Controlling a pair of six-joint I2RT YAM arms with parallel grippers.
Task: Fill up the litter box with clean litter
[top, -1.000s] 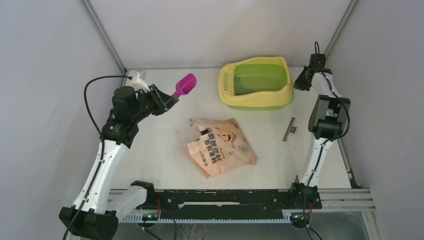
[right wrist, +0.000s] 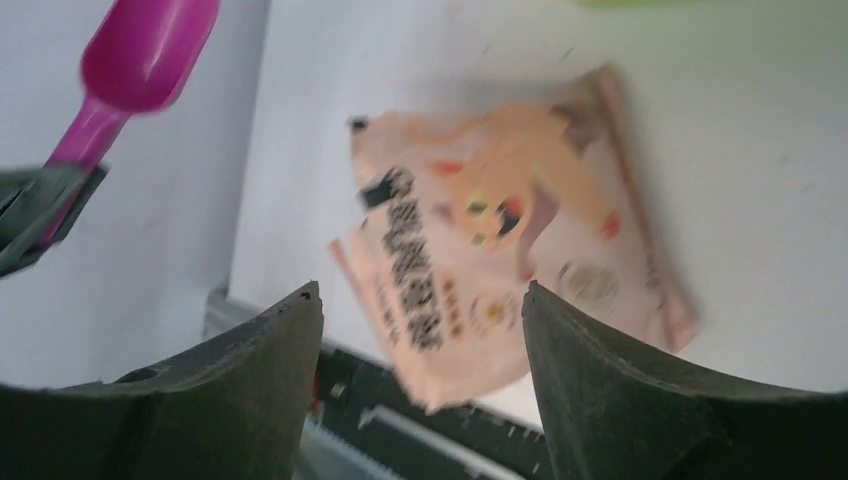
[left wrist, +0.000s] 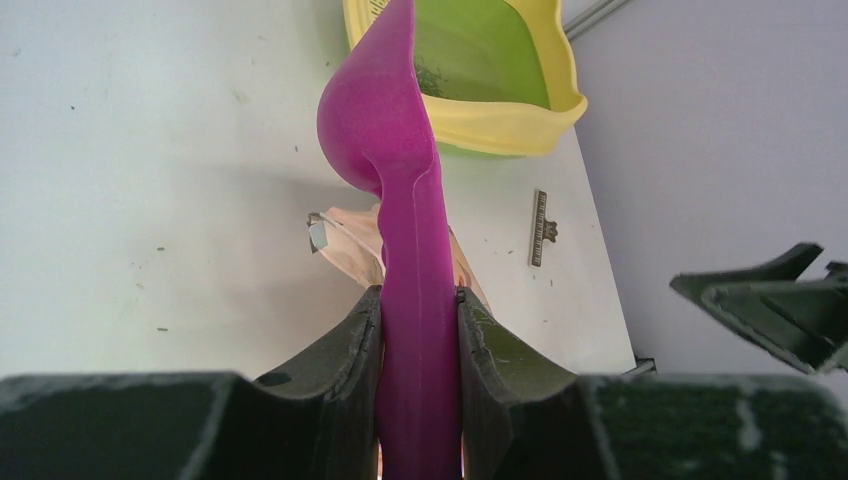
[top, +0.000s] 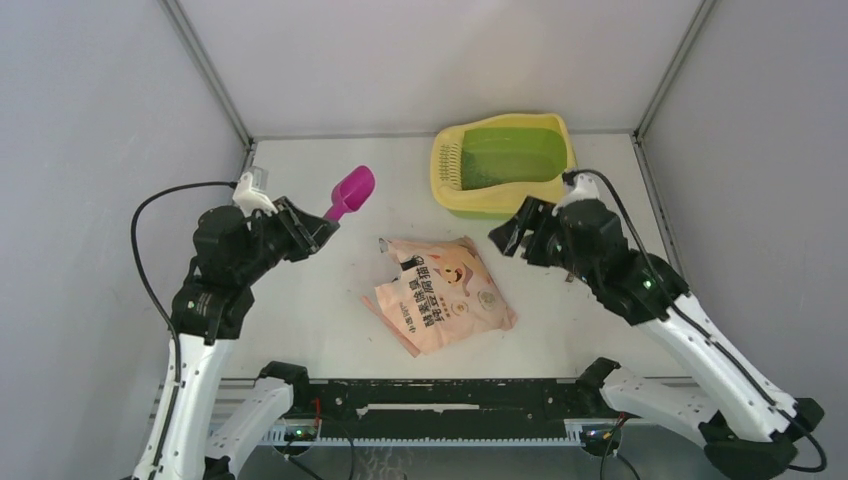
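Note:
My left gripper [top: 322,232] is shut on the handle of a magenta scoop [top: 352,190], held raised at the left of the table. Up close in the left wrist view, the scoop [left wrist: 415,260] runs upward from between the fingers. The litter box [top: 447,180], a green tray with a yellow rim, stands at the back, right of centre, with some dark grains inside. A pink printed litter bag [top: 450,295] lies in the middle front. My right gripper [top: 507,240] stands open above the table, right of the bag's top, nothing between its fingers.
A dark metal clip [left wrist: 539,230] lies on the right of the table, mostly hidden under the right arm in the top view. Walls close off the back and both sides. The left part of the tabletop [top: 300,310] is bare.
The right arm has swung from beside the box to over the table near the bag. Earlier, the box shifted slightly left. The left gripper has drawn a little left and nearer, scoop still held.

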